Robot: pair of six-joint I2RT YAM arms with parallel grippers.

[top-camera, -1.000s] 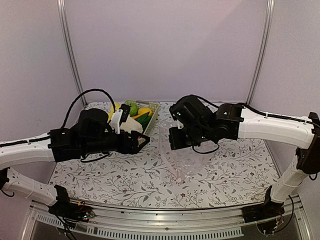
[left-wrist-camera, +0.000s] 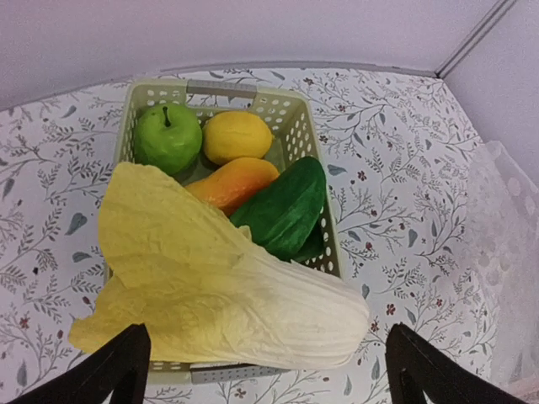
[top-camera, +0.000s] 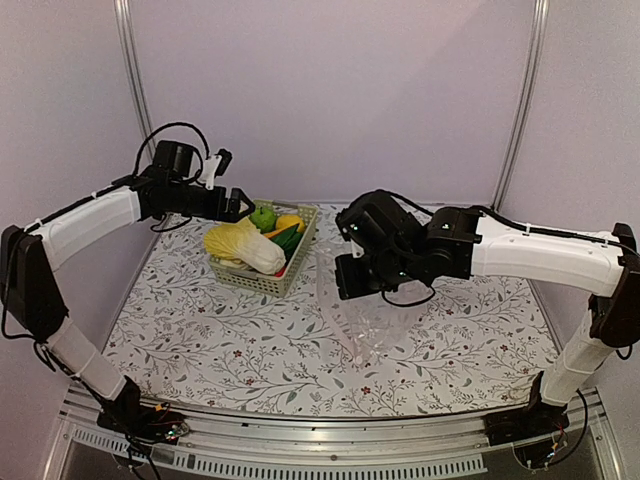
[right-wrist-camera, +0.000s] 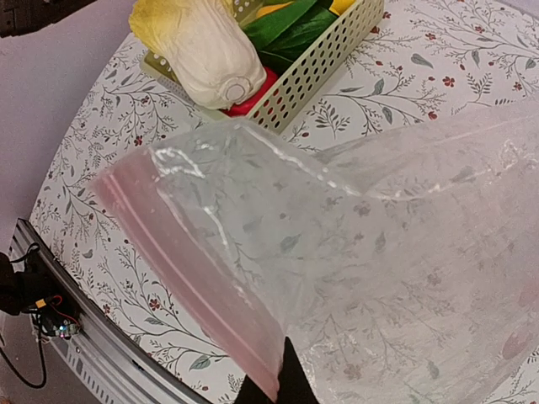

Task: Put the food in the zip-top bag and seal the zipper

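Note:
In the top view my left gripper [top-camera: 238, 207] hangs above the food basket at its left side, open and empty. Its two fingers [left-wrist-camera: 118, 370] frame the lower part of the left wrist view, with a yellow-and-white cabbage [left-wrist-camera: 219, 286] lying across the basket beneath. A green apple [left-wrist-camera: 167, 136], a yellow lemon [left-wrist-camera: 237, 136], an orange item [left-wrist-camera: 234, 183] and a dark green vegetable [left-wrist-camera: 285, 209] lie behind the cabbage. My right gripper is shut on the pink zip edge of the clear bag [right-wrist-camera: 278, 219], holding that edge up. No food shows inside the bag.
The pale perforated basket [left-wrist-camera: 313, 168] stands at the back, left of the bag. A red item [right-wrist-camera: 254, 94] peeks from under the cabbage. The patterned tabletop [top-camera: 230, 350] is bare in front of the basket. Walls bound the back and sides.
The left gripper has moved from in front of the basket to above its left side. The right arm and the bag have stayed nearly still.

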